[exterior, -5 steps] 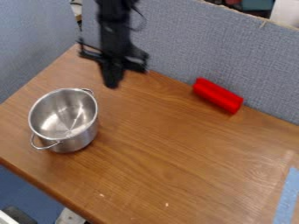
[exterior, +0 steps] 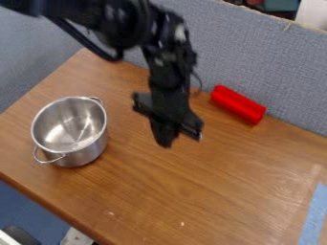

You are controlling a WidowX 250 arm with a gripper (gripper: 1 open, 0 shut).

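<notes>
My black gripper (exterior: pixel 167 134) hangs over the middle of the wooden table, shut, with nothing visible between its fingers. It is to the right of a steel pot (exterior: pixel 71 124) with wire handles, which stands at the table's left side. A red cylinder (exterior: pixel 238 103) lies behind and to the right of the gripper, near the back edge, apart from it.
A grey padded wall (exterior: pixel 269 57) runs along the back. The front and right of the table (exterior: pixel 205 196) are clear. A light blue strip (exterior: pixel 313 215) lies at the right edge.
Over the last second my gripper has moved from the back left, behind the pot, to the right and toward the front. The pot and red cylinder have not moved.
</notes>
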